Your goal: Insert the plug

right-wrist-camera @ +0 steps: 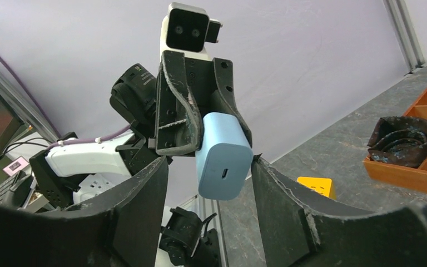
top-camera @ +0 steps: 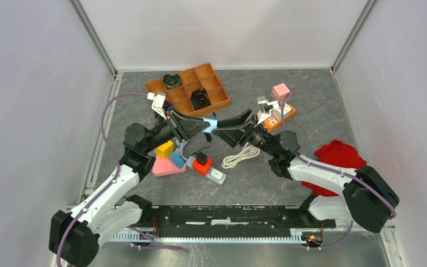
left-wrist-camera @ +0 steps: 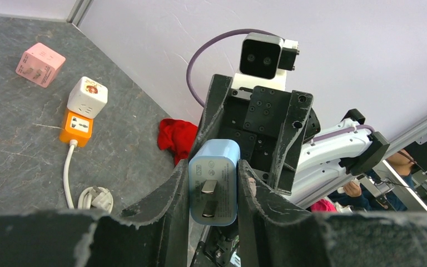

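Observation:
A light blue plug (top-camera: 209, 124), a charger block with two prongs facing my left wrist camera (left-wrist-camera: 213, 183), is held in mid-air between my two grippers. My left gripper (top-camera: 203, 125) is shut on it. My right gripper has its fingertips either side of the plug (right-wrist-camera: 224, 156); it looks part open, and whether both fingers touch the plug I cannot tell. An orange power strip (left-wrist-camera: 75, 129) with a white cube adapter (left-wrist-camera: 87, 98) lies on the table at the back right.
A wooden compartment tray (top-camera: 211, 83) is at the back. Below the arms lie a yellow block (top-camera: 164, 148), a red-and-grey strip (top-camera: 203, 167), a pink piece (top-camera: 167, 168) and a white cable coil (top-camera: 239, 157). A red cloth (top-camera: 336, 156) is at the right.

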